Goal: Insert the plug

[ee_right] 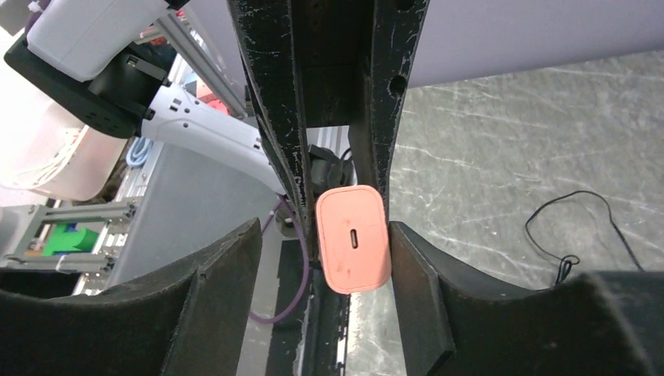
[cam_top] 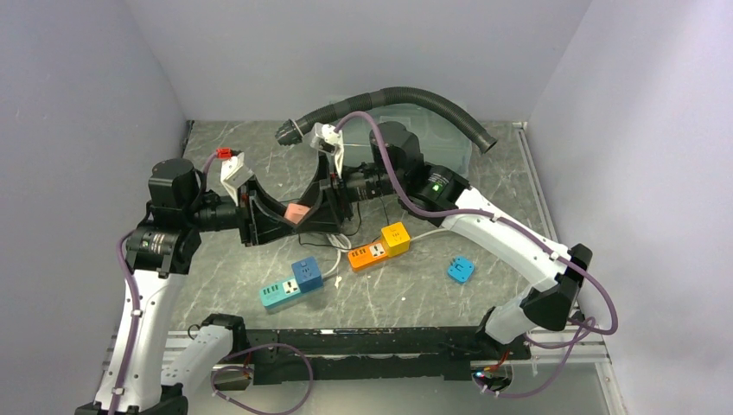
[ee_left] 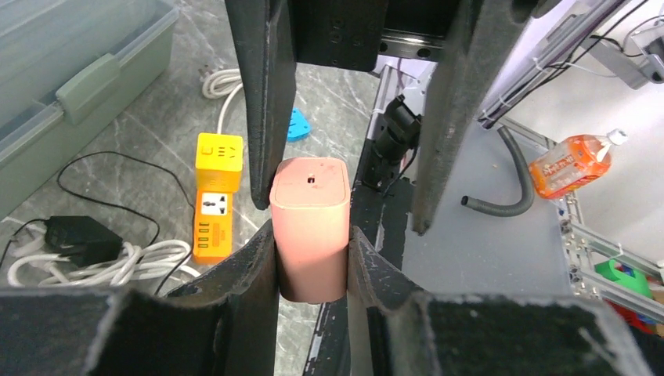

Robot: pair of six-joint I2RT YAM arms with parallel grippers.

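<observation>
A pink plug (cam_top: 296,213) is held in the air above the table. My left gripper is shut on it, with its pads against the plug's sides. From the right, my right gripper reaches round the same plug, fingers open. Its one finger (ee_right: 401,247) is close against the plug, while the other finger (ee_right: 249,243) stands clear of it. The slotted end of the plug shows in both wrist views. Below lie an orange power strip (cam_top: 366,256) with a yellow plug (cam_top: 395,239), and a teal strip (cam_top: 281,294) with a dark blue plug (cam_top: 307,274).
A light blue plug (cam_top: 461,269) lies alone at the table's right. At the back are a clear bin (cam_top: 454,156) and a black hose (cam_top: 415,97). White and black cables (ee_left: 117,262) lie under the grippers. The front of the table is mostly bare.
</observation>
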